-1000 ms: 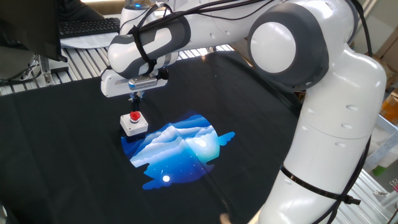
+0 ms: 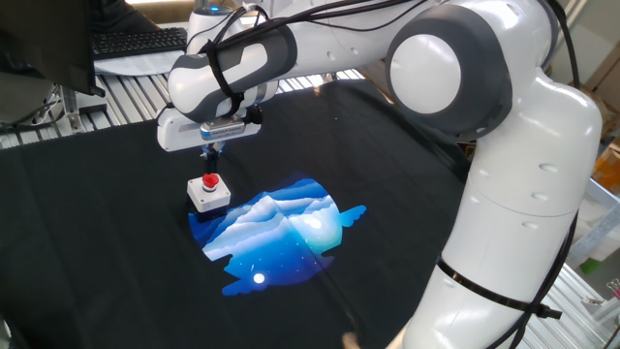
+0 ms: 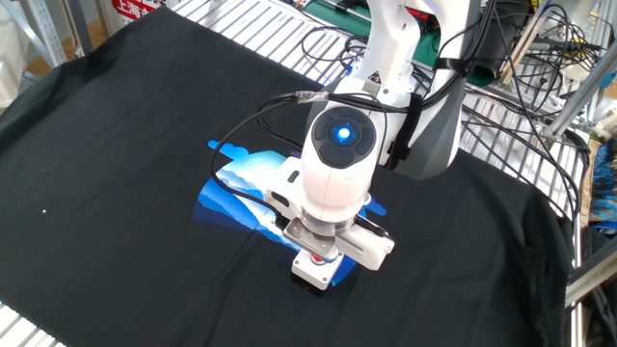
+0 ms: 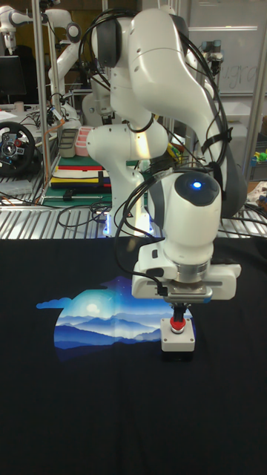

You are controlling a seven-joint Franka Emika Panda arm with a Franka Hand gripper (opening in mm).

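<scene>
A white box [image 2: 208, 198] with a round red button [image 2: 210, 182] on top rests on the black cloth, at the edge of a blue mountain picture. My gripper [image 4: 179, 318] points straight down over the button [image 4: 178, 326]. Its dark fingers [image 4: 181, 309] are close together and look shut, with nothing visible between them. The fingertips reach the button's top and seem to touch it; whether it is pressed in cannot be told. In the second exterior view the hand hides the fingers, while the box [image 3: 315, 273] shows just below it.
The blue mountain picture [image 2: 276, 237] lies flat beside the box. Bare black cloth [image 3: 116, 193] stretches widely around both. Metal slatted rails [image 4: 32, 220] border the cloth. A keyboard [image 2: 139, 42] and a monitor [image 2: 44, 39] stand beyond, and loose cables [image 3: 549, 87] hang near the arm's base.
</scene>
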